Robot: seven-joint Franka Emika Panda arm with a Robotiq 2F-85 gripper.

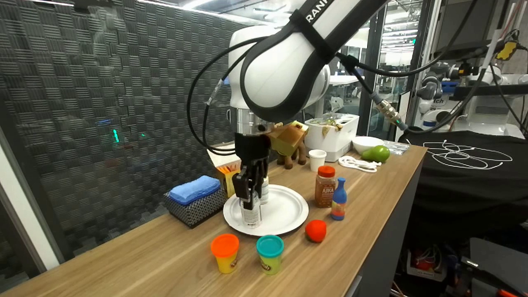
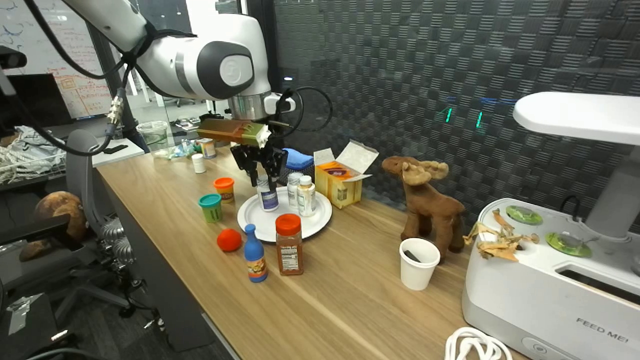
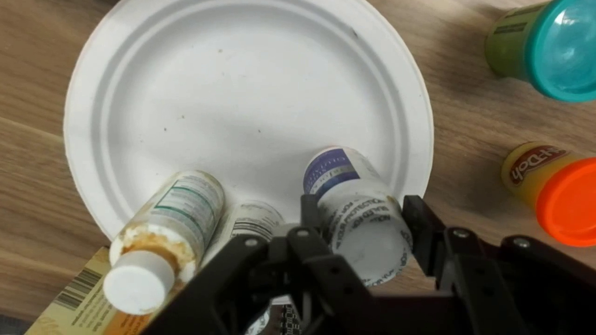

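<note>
My gripper is shut on a white bottle with a purple label, one finger on each side of its upper part. In exterior view 2 this bottle is upright, its base at or just above the white plate; contact cannot be made out for certain. Two more white bottles stand on the plate: a stained one with a white cap and another partly hidden by the fingers. The bare part of the plate is wide in the wrist view.
Orange-lidded and teal-lidded tubs stand in front of the plate. Around its other sides are a red ball-like item, a blue bottle, a spice jar, an open yellow box and a dark basket with blue cloth.
</note>
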